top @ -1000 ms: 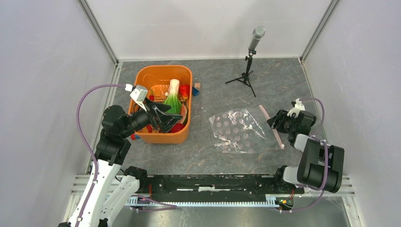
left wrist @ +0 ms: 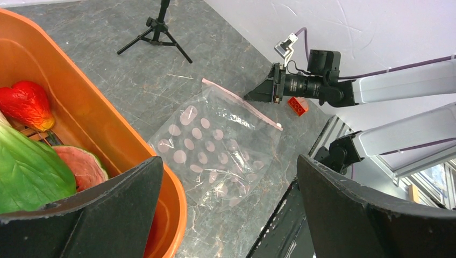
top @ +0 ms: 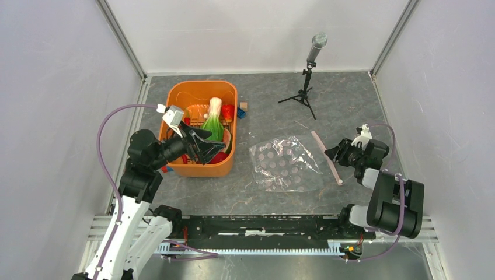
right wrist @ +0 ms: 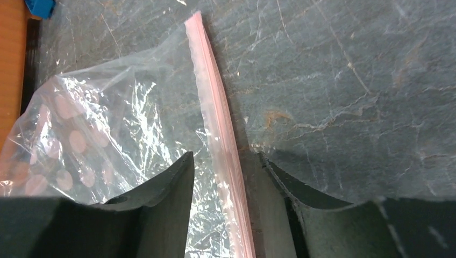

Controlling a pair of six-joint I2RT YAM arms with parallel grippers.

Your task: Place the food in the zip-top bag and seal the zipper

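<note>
A clear zip bag (top: 283, 163) with pale dots lies flat on the table, its pink zipper strip (top: 324, 153) along the right side. My right gripper (top: 330, 154) is low at that strip; in the right wrist view its open fingertips (right wrist: 183, 166) straddle the strip's edge, holding nothing visible. My left gripper (top: 213, 149) hangs open over the orange bin (top: 198, 170), which holds a leafy vegetable (left wrist: 29, 166), a red pepper (left wrist: 24, 102) and a watermelon slice (left wrist: 80, 164).
A microphone tripod (top: 303, 93) stands at the back. Small blocks, one blue (top: 240, 113), lie beside the bin. Open table surrounds the bag.
The bag and zipper strip have shifted left across the table, and my right gripper has moved slightly left. The left arm looks unchanged.
</note>
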